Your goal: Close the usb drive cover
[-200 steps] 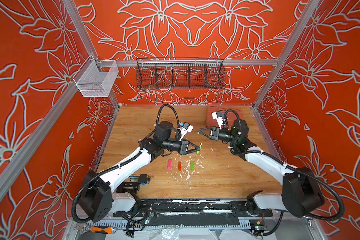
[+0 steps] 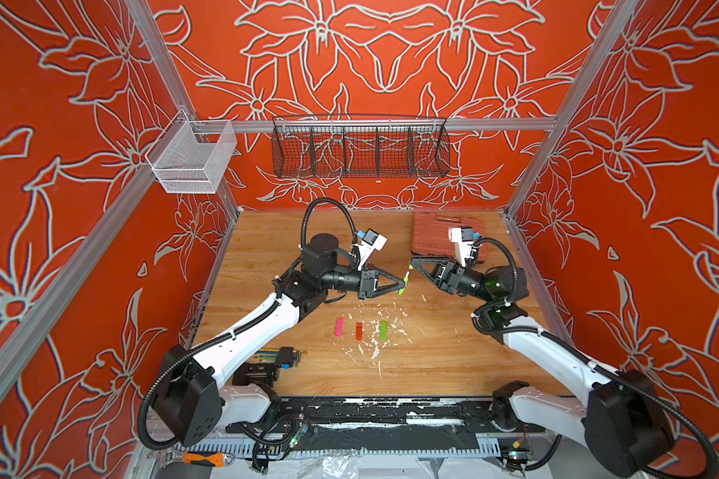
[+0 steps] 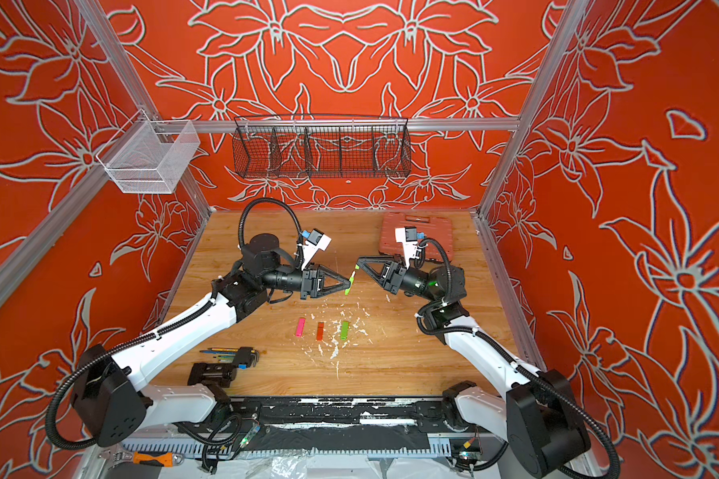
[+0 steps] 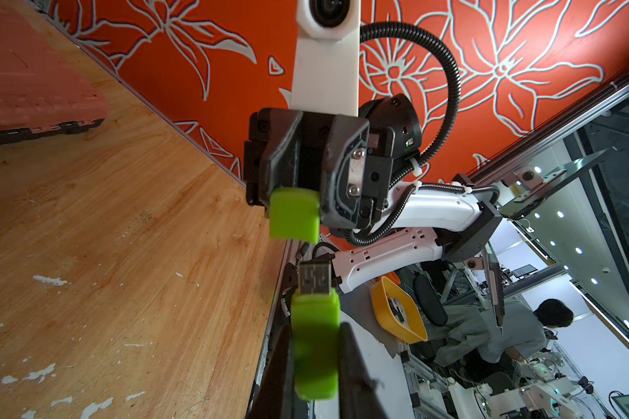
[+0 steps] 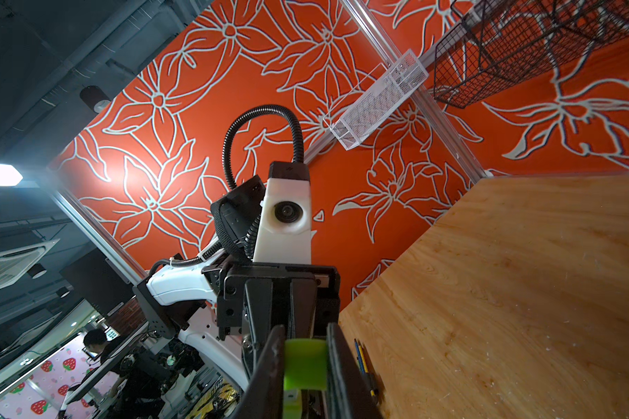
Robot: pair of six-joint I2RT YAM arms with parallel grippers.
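Note:
A green USB drive [image 4: 315, 345] stands in my left gripper [image 2: 402, 287], which is shut on it, metal plug upward. My right gripper [image 3: 358, 264] is shut on the small green cap [image 4: 293, 213]. In the left wrist view the cap is just above the plug, slightly to its left, with a visible gap. In the right wrist view the cap [image 5: 305, 361] fills the space between the right fingers and partly hides the drive.
Pink [image 2: 338, 326], red [image 2: 358, 330] and green [image 2: 382, 329] pieces lie on the table's front middle. A red case [image 3: 415, 224] is at the back right, tools at the front left. Wire baskets hang on the rear and left rails.
My left gripper has moved slightly up and right with the drive. My right gripper, with the cap, has moved right, and the two grippers are now nearly in line.

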